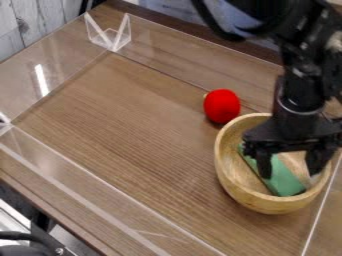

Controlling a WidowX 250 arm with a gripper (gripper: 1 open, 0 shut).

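My black gripper (286,150) is at the right, low over a wooden bowl (262,203), its fingers spread open around the bowl's upper right part. A green oblong object (281,181) lies in the bowl, slanting down to the right, partly below the fingers. A red ball (221,105) sits on the table just above and left of the bowl, outside it.
The wooden table (107,150) is largely clear on the left and in the middle. A clear plastic stand (107,32) is at the upper left. The table's edge runs along the left.
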